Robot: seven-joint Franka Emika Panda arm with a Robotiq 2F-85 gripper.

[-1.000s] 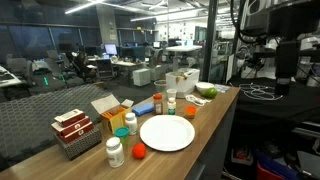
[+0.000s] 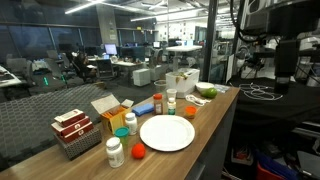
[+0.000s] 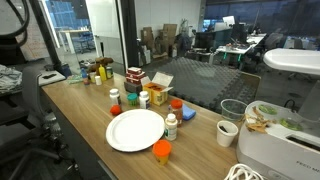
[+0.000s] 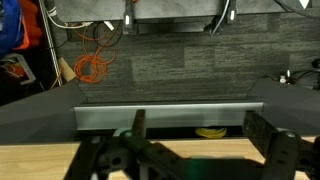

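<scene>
In the wrist view my gripper is open, its two dark fingers far apart with nothing between them. It points down over the table's edge and the floor beside it. Part of the dark arm (image 2: 285, 50) fills the upper right of exterior view 1, away from the objects. A white plate (image 2: 167, 133) lies empty on the wooden table. Near it are a red ball (image 2: 138, 151), white bottles (image 2: 115, 152) and an orange cup (image 2: 191, 112). Bottles with red and white caps (image 3: 171, 127) stand behind the plate.
Small red-and-white boxes (image 2: 71, 123) sit on a dark basket (image 2: 80, 143), next to an open yellow box (image 2: 112, 115). A white cup (image 3: 227, 133) and a white bin (image 3: 275, 150) occupy the other end. Bare wood (image 2: 65, 170) shows along the near edge.
</scene>
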